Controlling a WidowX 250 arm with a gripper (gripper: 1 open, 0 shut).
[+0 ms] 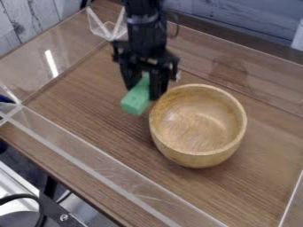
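My black gripper (pixel 145 76) reaches down from the top middle of the view, blurred, shut on a mint-green object (pixel 138 97). The green object hangs just left of and above the rim of a round wooden bowl (pixel 198 133), which is empty. The fingertips are partly hidden behind the green object and blurred.
The wooden table (pixel 83 120) is mostly clear, with free room left and right of the bowl. Clear plastic strips run along its left and front edges. A clear plastic piece (pixel 104 27) stands at the back left. Black cables lie at the bottom left.
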